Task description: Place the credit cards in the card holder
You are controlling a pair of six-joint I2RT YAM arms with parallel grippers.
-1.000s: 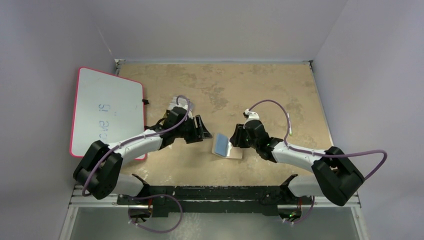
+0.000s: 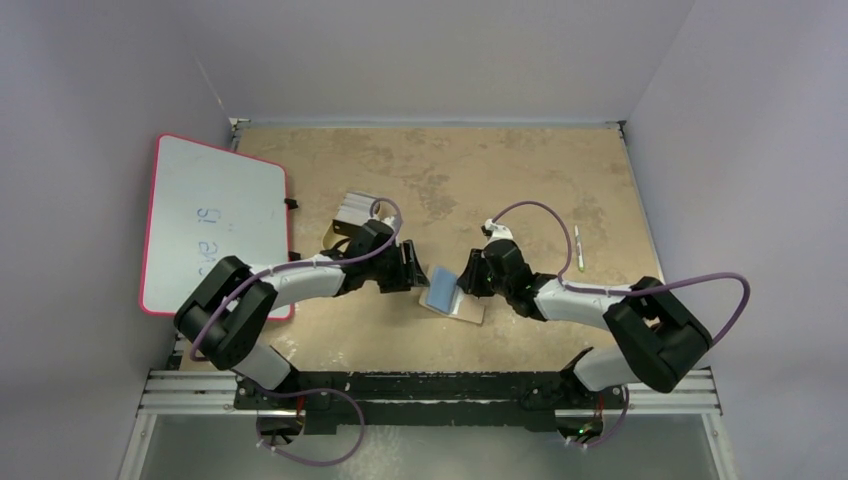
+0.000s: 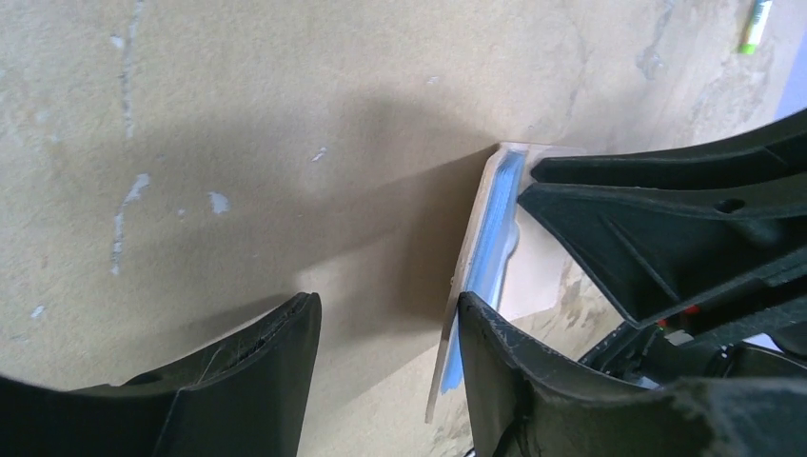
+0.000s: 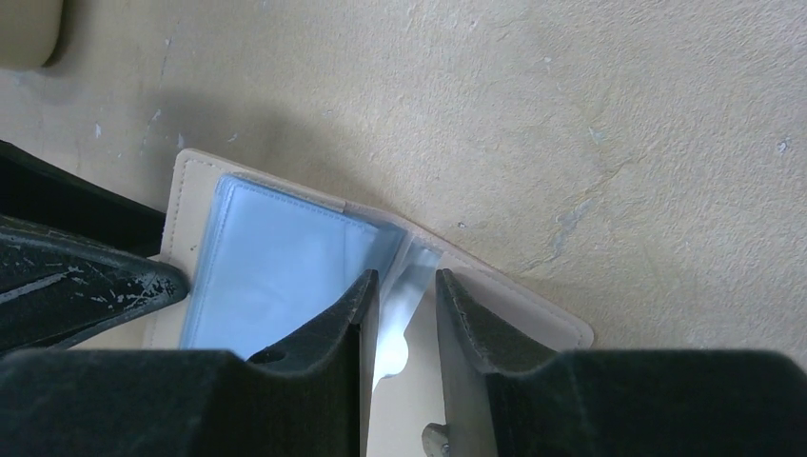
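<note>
The card holder, beige outside with a blue pocket (image 2: 442, 289), lies unfolded on the table between both grippers. My left gripper is open at its left edge, with one fingertip (image 3: 466, 307) against or very near the raised blue-lined flap and bare table showing in the gap. Over the fold stands my right gripper, partly open. A narrow pale strip of the holder shows between its fingers, and neither finger appears clamped on it. Pale card-like pieces (image 2: 357, 208) sit in a tan container behind the left wrist, partly hidden; I cannot tell whether they are credit cards.
A whiteboard (image 2: 215, 225) with a red rim leans along the left side. Far right on the table lies a pen (image 2: 579, 248) with a green end. The back and middle of the tabletop (image 2: 470, 165) are bare.
Over the last second my left gripper came rightward to the holder's edge. The holder turned slightly. My right gripper shifted slightly left.
</note>
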